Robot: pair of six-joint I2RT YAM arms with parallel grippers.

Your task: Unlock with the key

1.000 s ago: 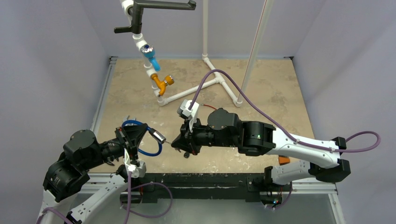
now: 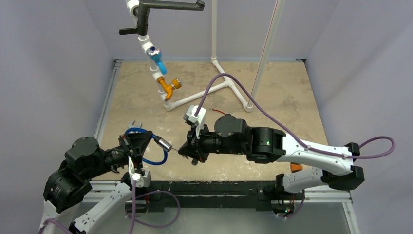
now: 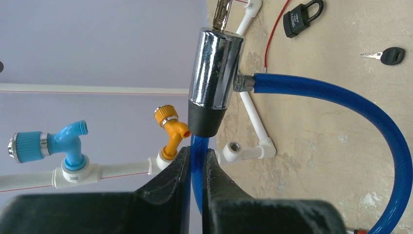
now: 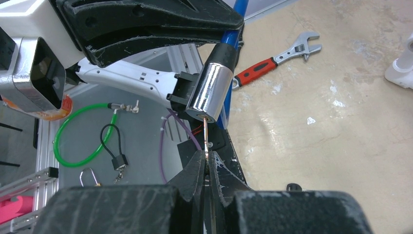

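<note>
A blue cable lock hangs between the two arms; its chrome cylinder [image 3: 214, 68] has a black collar. My left gripper is shut on the blue cable just below that collar. From the cylinder's side a metal ferrule leads into the looping cable [image 3: 350, 100]. Facing it is my right gripper, shut on a thin key whose bright blade [image 4: 206, 134] runs to the keyhole end of the cylinder [image 4: 212, 90]. The blade's tip meets the keyhole; how deep it sits cannot be told. The key's head is hidden between the fingers.
On the board lie a black padlock [image 3: 296, 20], another key with a black head [image 3: 392, 56] and a red-handled wrench [image 4: 256, 71]. White pipes with blue [image 2: 157, 56] and orange [image 2: 168, 87] taps stand at the back left. The board's right half is mostly clear.
The left gripper and lock have shifted slightly, the cylinder a touch lower and to the left. My right gripper has moved very slightly left; both holds look the same.
</note>
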